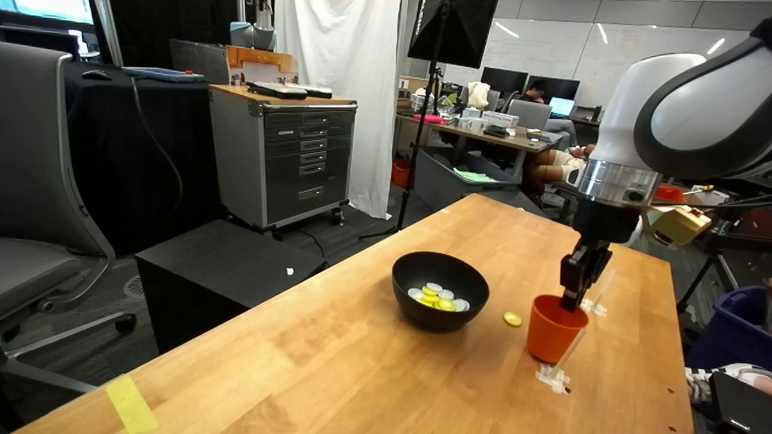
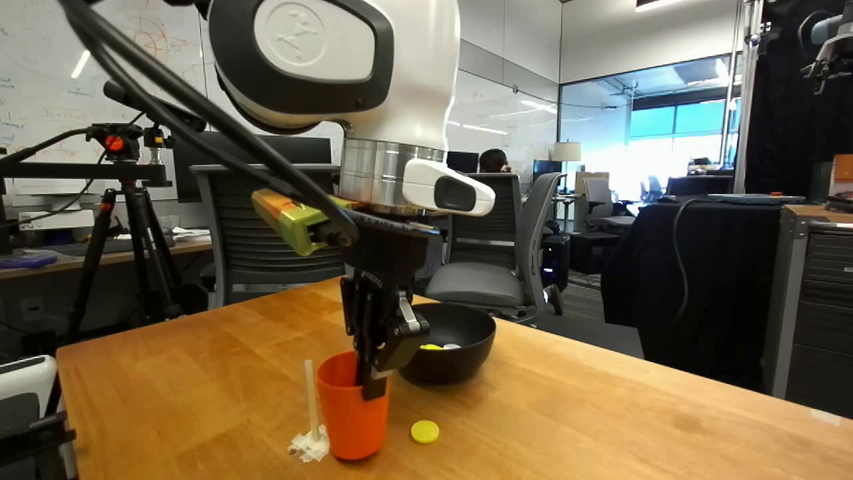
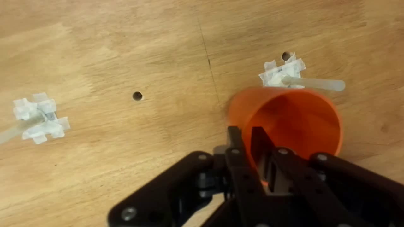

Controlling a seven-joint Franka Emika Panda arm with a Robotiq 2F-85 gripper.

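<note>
An orange cup (image 1: 547, 339) stands upright on the table, close beside a thin pale peg (image 1: 569, 353) taped to the wood. My gripper points down at its rim, one finger (image 3: 262, 140) inside the cup and the other outside. A gap shows between the fingers, with the thin rim in it. The cup's bottom inside is partly hidden. Left of the cup lies a single yellow disc (image 1: 512, 319), flat on the table. Farther left is a black bowl (image 1: 423, 316) with several yellow and white discs inside.
A second taped peg (image 1: 607, 286) rises farther back on the table (image 1: 347, 361). Bare wood stretches across the table's left and front. Light strips of tape surround both peg bases.
</note>
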